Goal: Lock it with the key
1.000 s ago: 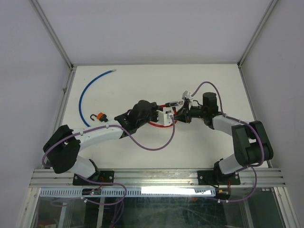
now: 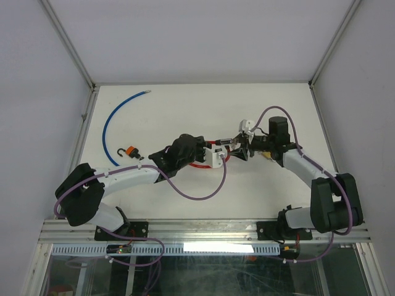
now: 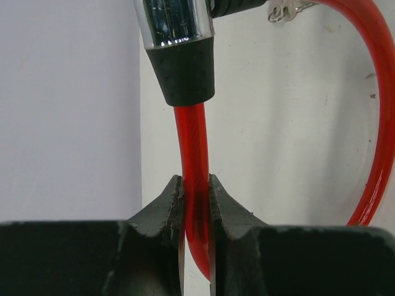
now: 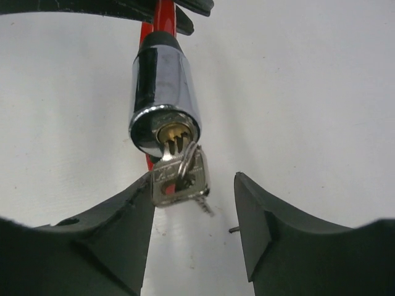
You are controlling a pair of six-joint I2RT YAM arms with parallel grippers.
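Observation:
In the left wrist view the red cable (image 3: 192, 139) of the lock is pinched between the fingertips of my left gripper, which is shut on it below the chrome-and-black lock fitting (image 3: 176, 24). The chrome lock cylinder (image 4: 165, 86) faces my right gripper in the right wrist view. A silver key (image 4: 180, 179) sits in its brass keyhole, with a ring and another key hanging from it. My right gripper's fingers stand apart on both sides of the key, with a wide gap to the right one; touch on the left cannot be told.
A blue cable (image 2: 106, 126) curves over the left of the white table (image 2: 197, 102). Near it lies a small orange-and-black item (image 2: 131, 152). Something yellow (image 2: 267, 155) lies partly hidden under the right arm. The back of the table is clear.
My right gripper has drawn back to the right, away from the lock. The left arm and the lock have dipped slightly.

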